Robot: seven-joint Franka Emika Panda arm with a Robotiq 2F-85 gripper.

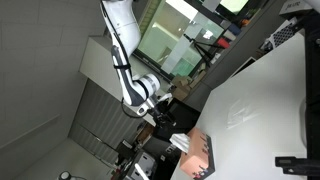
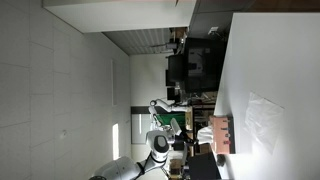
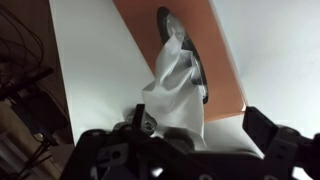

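An orange tissue box (image 1: 196, 156) sits on the white table, with a white tissue (image 1: 180, 142) sticking out of its opening. In the wrist view the tissue (image 3: 178, 95) rises from the dark slot of the box (image 3: 215, 45) and reaches down towards the space between the fingers. My gripper is open, its two dark fingers wide apart, with the tissue not gripped. In exterior view 1 the gripper (image 1: 164, 118) hangs above and to the left of the box. A crumpled clear sheet (image 2: 265, 112) lies flat on the table beside the box.
The white table (image 1: 265, 85) has much bare surface beyond the box. A dark device (image 1: 298, 165) is at the near right edge. Dark monitors (image 2: 205, 63) stand behind the table in exterior view 2.
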